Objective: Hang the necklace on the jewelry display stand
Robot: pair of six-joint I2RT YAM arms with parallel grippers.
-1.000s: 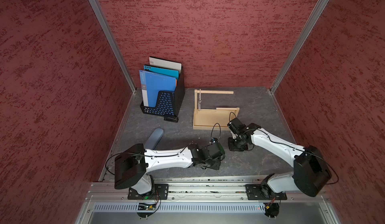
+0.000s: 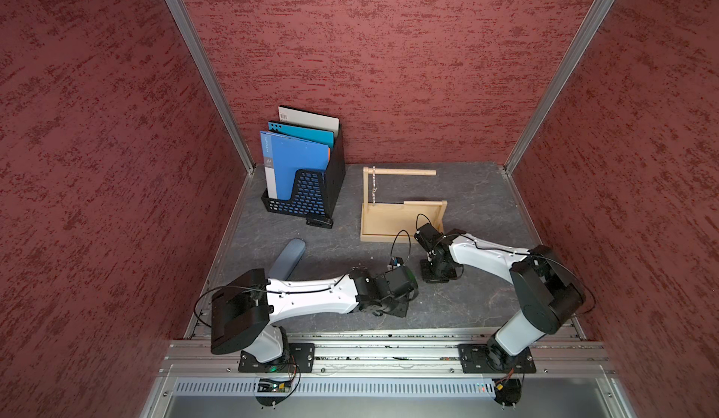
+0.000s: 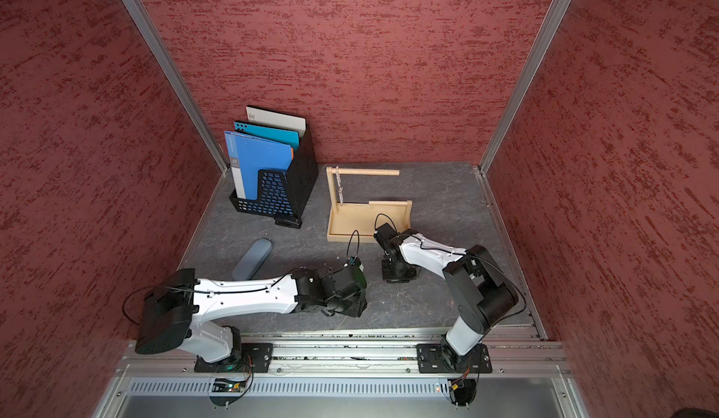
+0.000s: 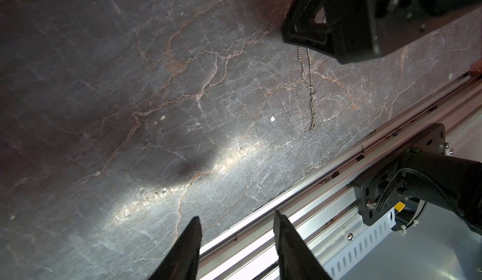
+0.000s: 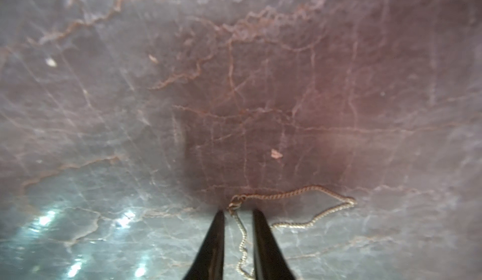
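Observation:
A thin chain necklace [image 5: 296, 192] lies looped on the grey table, with the dark fingertips of my right gripper low over it, a small gap between them. In the left wrist view the same chain [image 4: 311, 104] lies partly hidden behind the right gripper's body. My left gripper points down at bare table, fingers apart, nothing between them. The wooden display stand [image 2: 389, 219] stands behind both arms, with a beaded strand [image 2: 373, 185] hanging from the left end of its upper bar [image 3: 367, 171].
A black file holder [image 2: 322, 193] with folders stands at the back left. A blue-grey elongated case [image 3: 251, 260] lies behind the left arm. The table's back right is clear; a metal rail [image 4: 321, 179] runs along the front edge.
My right arm has moved left, with its elbow drawn up and back from the front right. The left arm is almost unchanged.

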